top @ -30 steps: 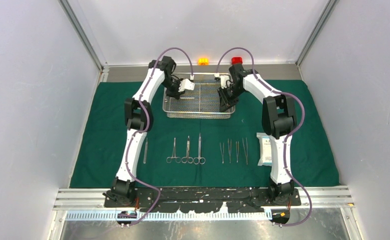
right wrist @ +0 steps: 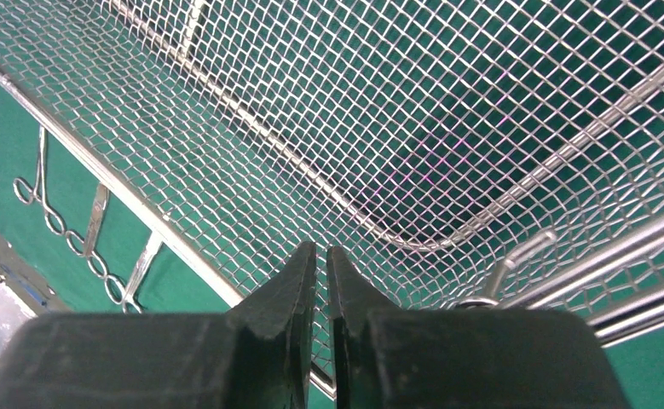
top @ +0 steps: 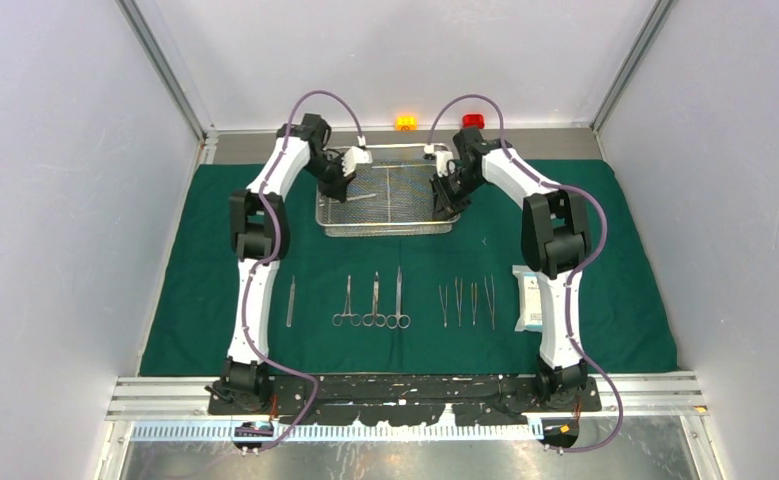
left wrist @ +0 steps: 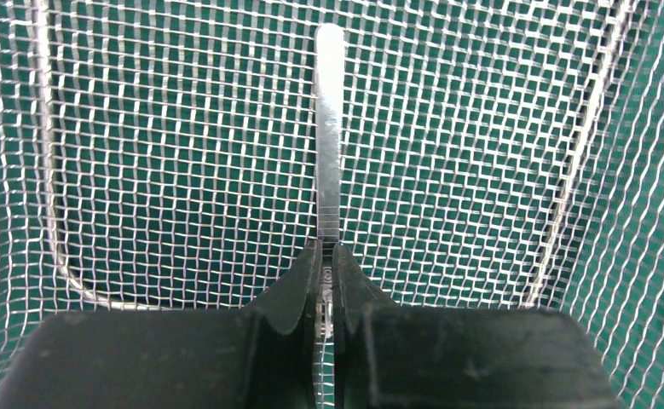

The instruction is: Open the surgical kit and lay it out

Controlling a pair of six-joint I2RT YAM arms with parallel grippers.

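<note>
A wire mesh basket (top: 389, 230) lies at the back of the green drape. Inside, a flat silver scalpel handle (left wrist: 330, 128) points away from my left gripper, which is shut on its near end. My right gripper is over the basket's right end, its fingertips close together at the mesh; whether anything is between them is unclear. Laid out in front are scissor-like instruments (top: 398, 300), several tweezers (top: 474, 300), a lone flat handle (top: 291, 300) and a white packet (top: 528, 298).
Yellow (top: 406, 123) and red (top: 473, 120) objects sit behind the basket. Bare drape lies at the far left, far right and between the basket and the laid-out instruments.
The left arm has moved left, and the basket has shifted left with it by a small amount. The right arm has shifted slightly left.
</note>
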